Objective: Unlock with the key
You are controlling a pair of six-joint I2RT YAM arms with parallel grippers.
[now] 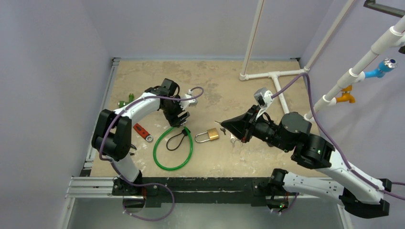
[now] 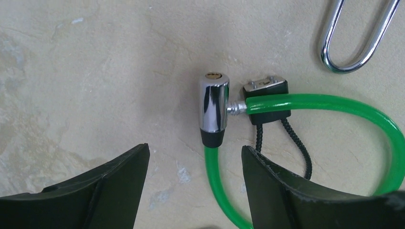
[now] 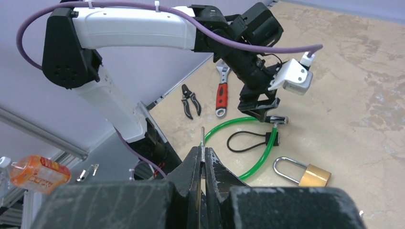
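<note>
My left gripper stands open over the table, just short of the chrome lock cylinder (image 2: 213, 107) on the green cable (image 1: 155, 152). The cylinder's keyhole shows upward in the left wrist view, with nothing between the fingers there. My right gripper is shut on a thin metal key (image 3: 202, 136), held raised with its blade sticking out, to the right of the cable lock in the top view. A brass padlock (image 1: 213, 134) lies between the cable lock and the right gripper, its shackle pointing left.
A black looped cable lock (image 3: 272, 139) lies by the green one. Cutters (image 3: 190, 100) and a red wrench (image 3: 221, 95) lie at the left. Loose keys (image 1: 233, 139) lie under the right arm. White pipes (image 1: 258, 75) line the back right. The back middle is clear.
</note>
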